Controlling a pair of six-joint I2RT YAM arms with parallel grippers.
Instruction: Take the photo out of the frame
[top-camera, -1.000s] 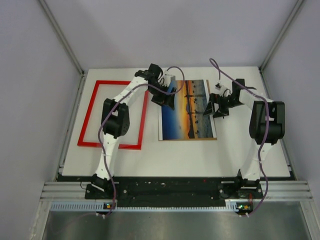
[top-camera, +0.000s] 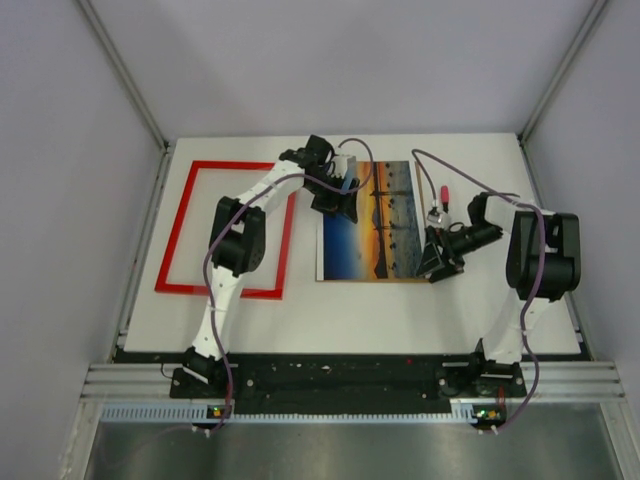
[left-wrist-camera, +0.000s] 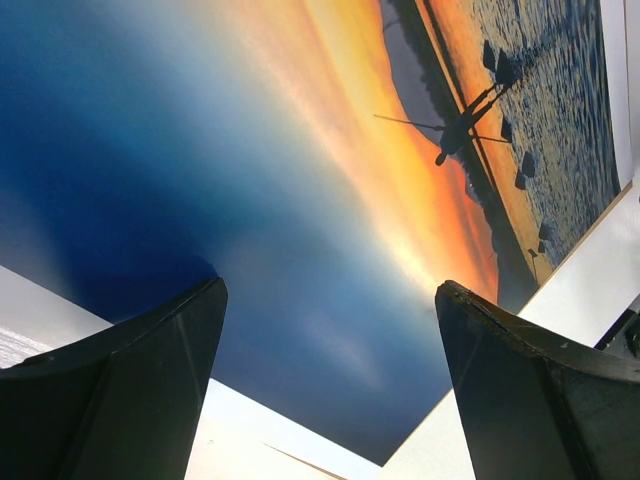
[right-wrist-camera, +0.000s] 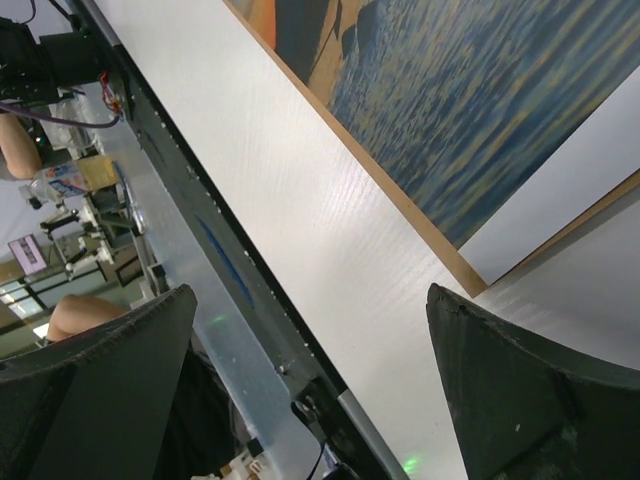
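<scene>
The sunset photo (top-camera: 370, 240) lies flat on a thin brown board (right-wrist-camera: 435, 240) at the table's middle, with white margins at its edges. My left gripper (top-camera: 335, 200) is open over the photo's upper-left part; in the left wrist view blue sky fills the space between its fingers. My right gripper (top-camera: 432, 255) is open at the photo's lower-right side; in the right wrist view the board's corner and white margin lie just beyond its fingers (right-wrist-camera: 530, 380). A red rectangular frame (top-camera: 175, 225) lies separately at the left, with a clear white inside.
A red-handled tool (top-camera: 445, 195) lies behind my right gripper. The front strip of the white table (top-camera: 370, 320) is clear, as is part of the right side behind the right arm. Rails border the table.
My right gripper has moved toward the front, along the photo's right edge to near its lower corner. The left arm has shifted slightly right.
</scene>
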